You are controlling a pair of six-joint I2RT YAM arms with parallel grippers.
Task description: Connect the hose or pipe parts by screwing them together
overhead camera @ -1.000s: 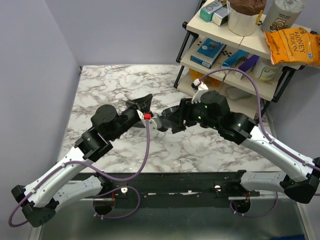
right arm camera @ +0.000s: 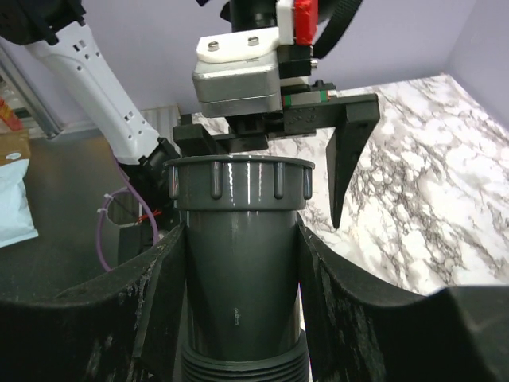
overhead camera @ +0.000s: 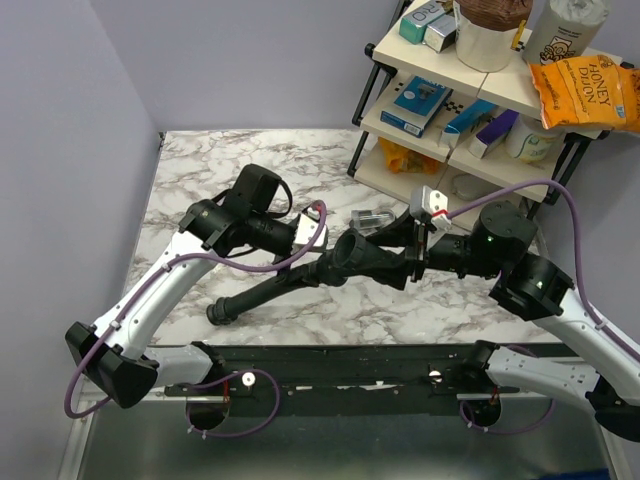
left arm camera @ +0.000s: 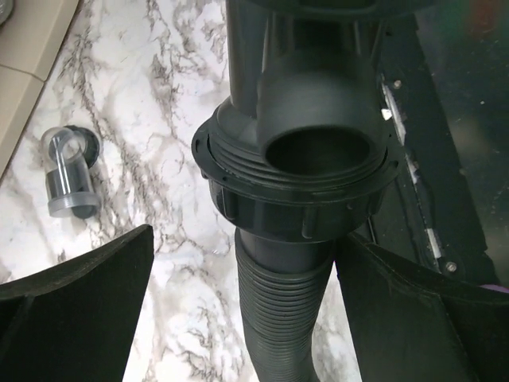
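Observation:
A black pipe fitting (overhead camera: pixel 362 255), with a threaded collar and side outlet, is held by my right gripper (overhead camera: pixel 405 250), whose fingers close around its body (right arm camera: pixel 240 278) in the right wrist view. A black corrugated hose (left arm camera: pixel 282 294) runs from under the collar; in the top view it reaches down-left to its end (overhead camera: pixel 222 310) over the marble table. My left gripper stands open around the hose just below the collar, its fingers apart from each other; whether either touches the hose is unclear.
A clear elbow piece (left arm camera: pixel 67 183) lies on the marble behind the fitting, also in the top view (overhead camera: pixel 372 218). A shelf unit (overhead camera: pixel 430 63) with boxes and bags stands at the back right. The table's dark front edge (overhead camera: pixel 330 355) runs below both arms.
My left gripper has moved down and toward the front over the hose, uncovering its lower end. My right arm with the fitting has moved toward the right and down in the top view.

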